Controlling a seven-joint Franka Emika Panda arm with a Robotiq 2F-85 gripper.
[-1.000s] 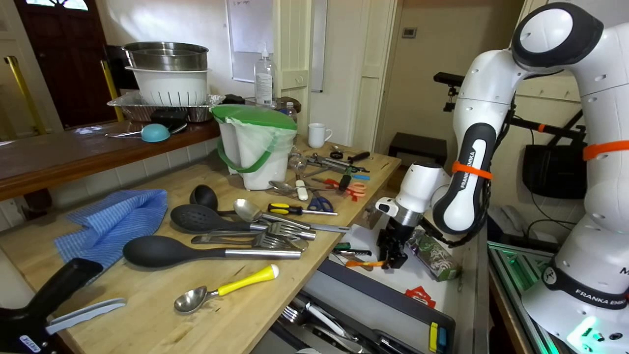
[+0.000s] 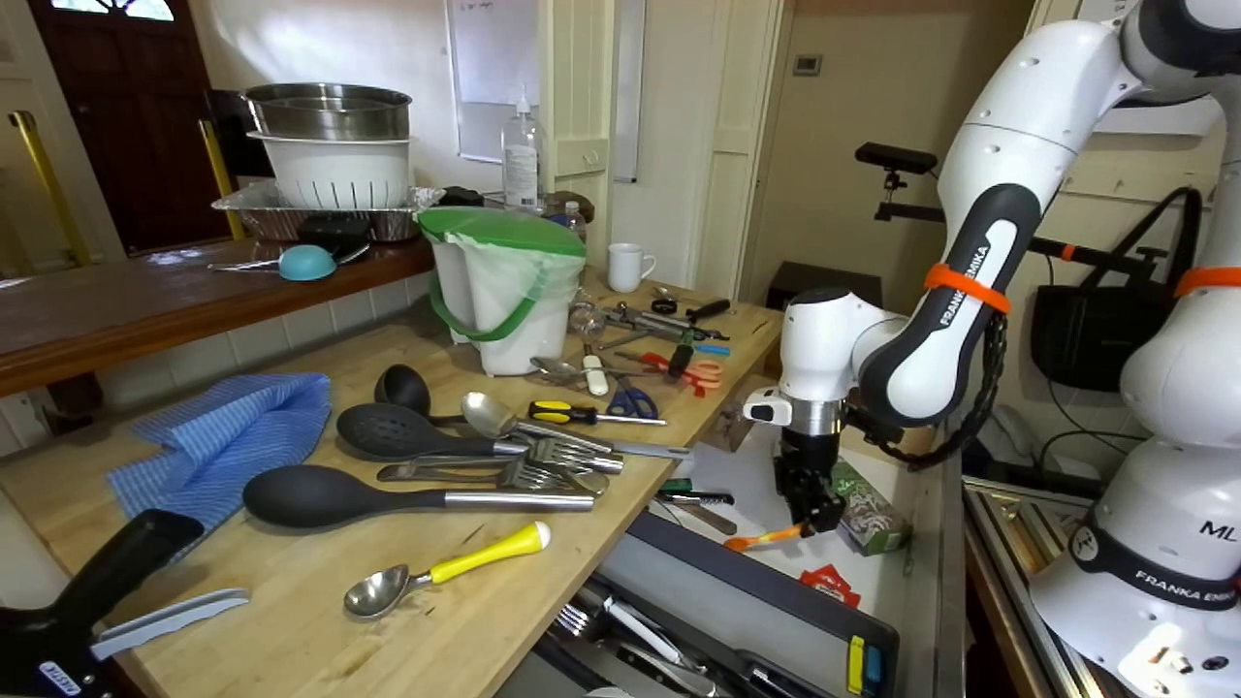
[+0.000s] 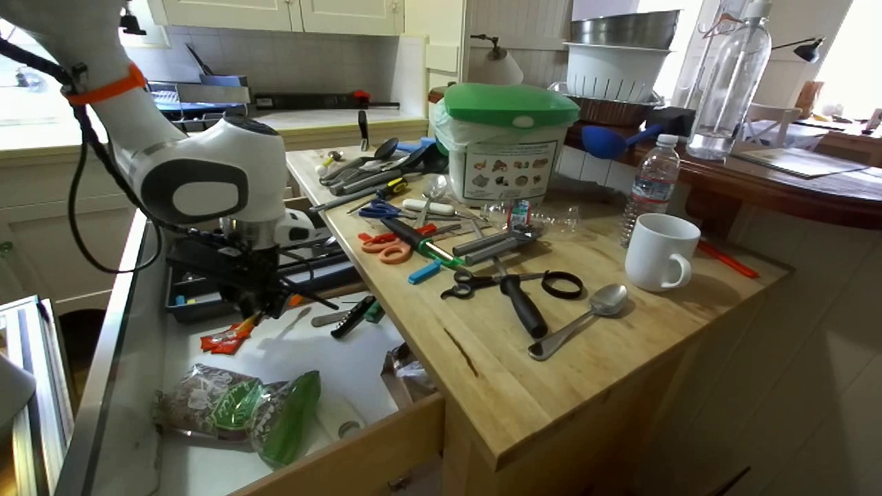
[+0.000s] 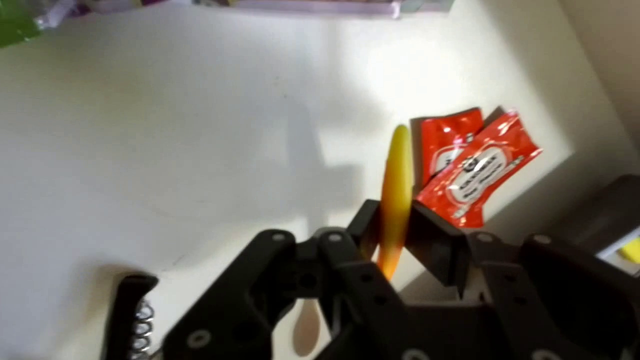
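Observation:
My gripper is shut on a slim orange-and-yellow utensil [image 4: 396, 180], whose yellow end sticks out past the fingers in the wrist view. Exterior view 1 has the gripper [image 2: 811, 520] low inside the open drawer, with the orange part of the utensil [image 2: 762, 539] pointing left from it. Two red sachets [image 4: 480, 171] lie on the drawer floor just right of the utensil's tip in the wrist view. The far end of the utensil is hidden behind the fingers there. Whether the utensil touches the floor, I cannot tell.
Plastic bags of food [image 3: 240, 405] lie at one end of the drawer, a cutlery tray [image 2: 698, 547] at the other. A black-handled tool [image 3: 353, 317] rests near the counter side. The wooden counter [image 3: 413, 331] overhangs the drawer, crowded with utensils. Drawer floor [image 4: 198, 150] with sachets and tools lying on it surrounds the gripper.
My gripper has shifted right within the drawer in exterior view 1, carrying the orange utensil toward the red sachets. The wrist, tilted before, now points more nearly straight down.

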